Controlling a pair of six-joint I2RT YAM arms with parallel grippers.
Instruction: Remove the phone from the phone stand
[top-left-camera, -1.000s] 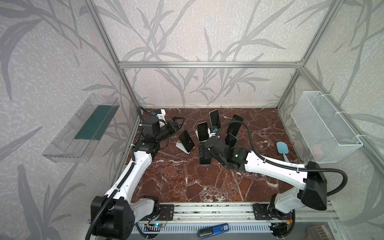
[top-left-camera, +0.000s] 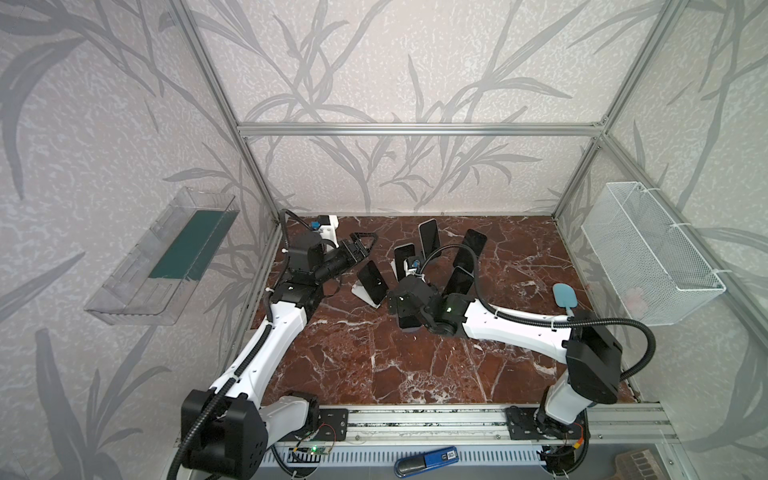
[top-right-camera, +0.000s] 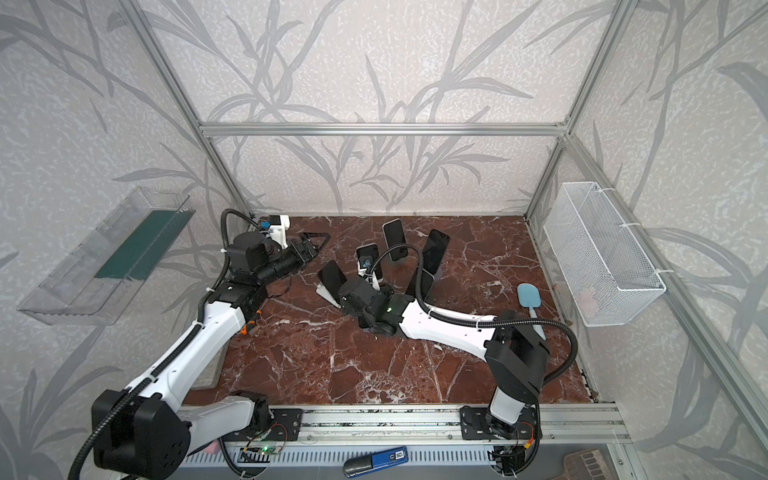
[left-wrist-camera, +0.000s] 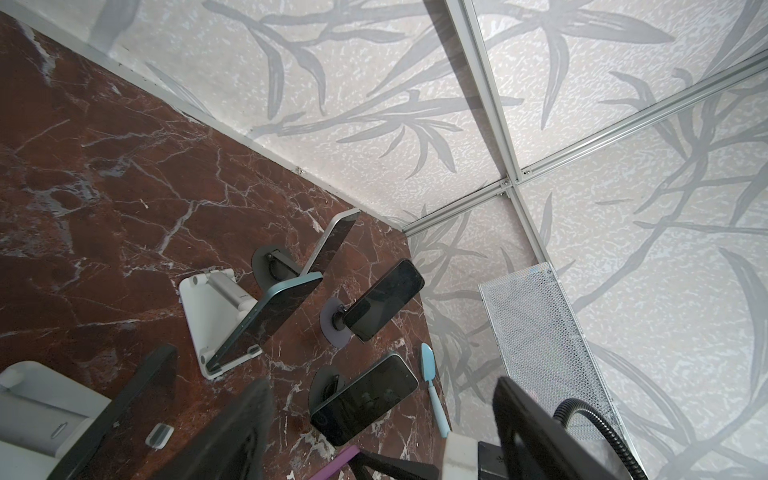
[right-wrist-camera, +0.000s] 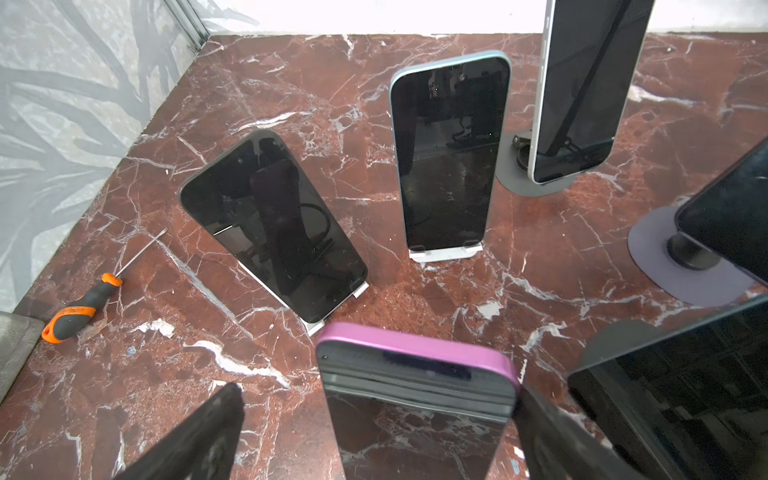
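Several phones rest on stands mid-table: a dark one (right-wrist-camera: 272, 224) at left, a light-blue-edged one (right-wrist-camera: 446, 160), a silver-edged one (right-wrist-camera: 588, 80), others at right (left-wrist-camera: 384, 300). A pink-edged phone (right-wrist-camera: 412, 408) at the front lies between the blurred, open fingers of my right gripper; whether they touch it I cannot tell. In both top views the right arm hides much of it. My left gripper (top-left-camera: 360, 248) is open above the left phone, with nothing between its fingers.
A clear bin (top-left-camera: 160, 264) hangs at left, a white mesh basket (top-left-camera: 648, 264) at right. A screwdriver (right-wrist-camera: 76, 316) lies on the left, a blue spatula (top-left-camera: 565, 296) on the right. The front table (top-left-camera: 376, 368) is mostly clear.
My right arm has moved left over the front phone, its fingertips sinking. My left gripper has shifted slightly right.
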